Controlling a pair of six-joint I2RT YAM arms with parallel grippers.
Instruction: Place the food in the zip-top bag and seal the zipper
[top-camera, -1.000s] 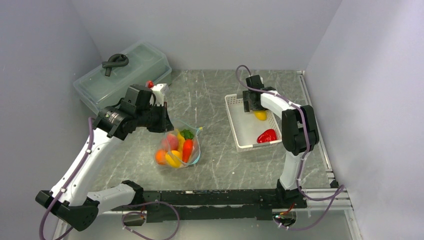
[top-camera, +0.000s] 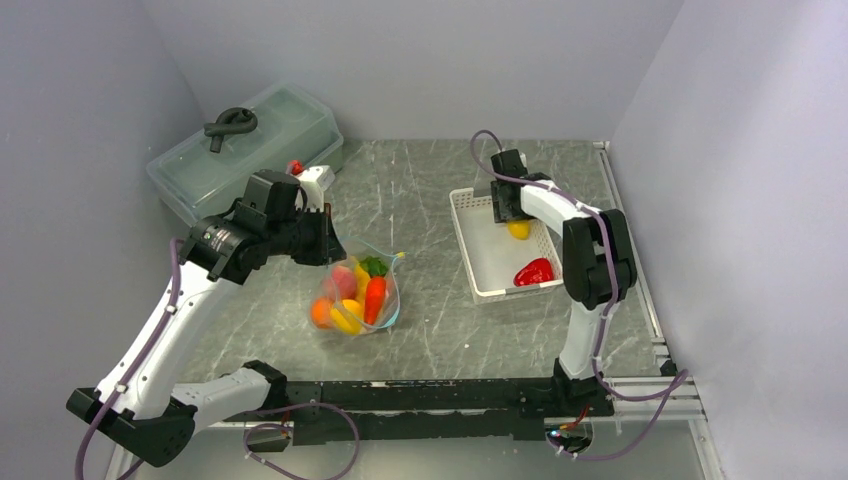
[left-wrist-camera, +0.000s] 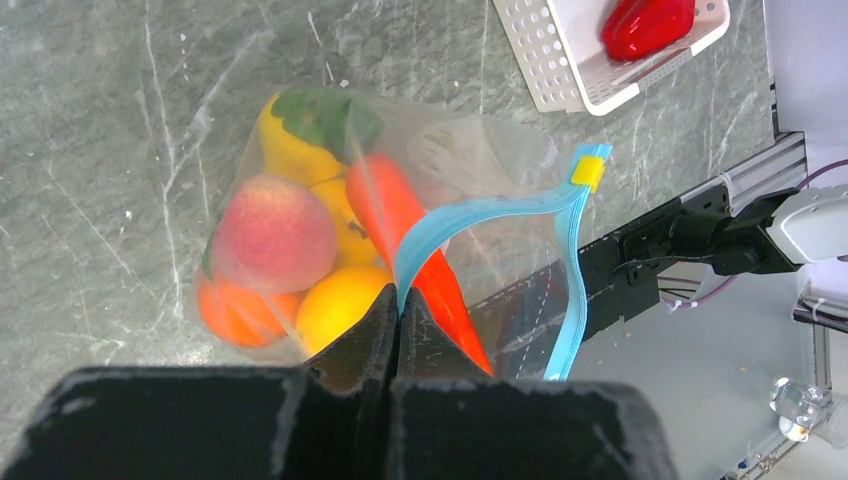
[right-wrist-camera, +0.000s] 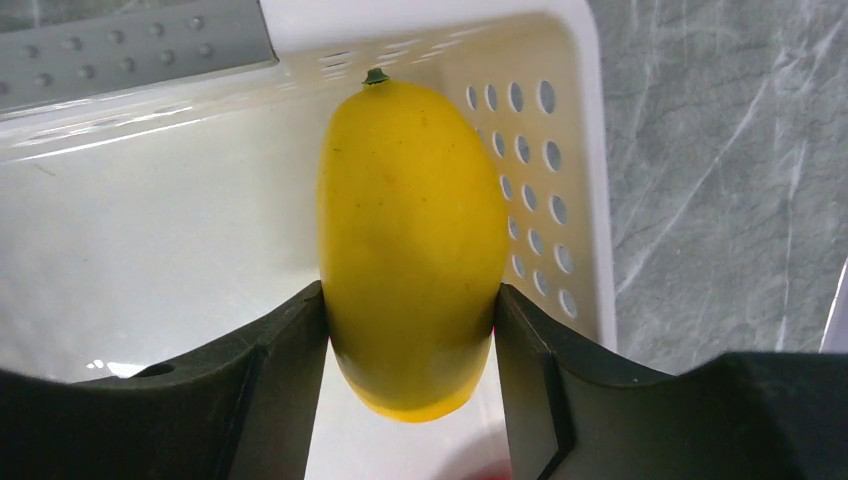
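In the right wrist view a yellow mango-like fruit is pinched between both fingers of my right gripper, inside the white basket. The zip top bag stands with its blue-edged mouth spread. A peach, a carrot, an orange and yellow items show through its clear film. My left gripper is shut on the blue zipper edge. A yellow slider sits at the far end of that edge. The red pepper lies near the basket's front.
A lidded translucent box stands at the back left, a small red item beside it. Bare marbled table lies between the bag and the basket. Walls border the back and sides.
My right gripper's fingers have closed in and now touch the yellow fruit. The left arm is nearly still.
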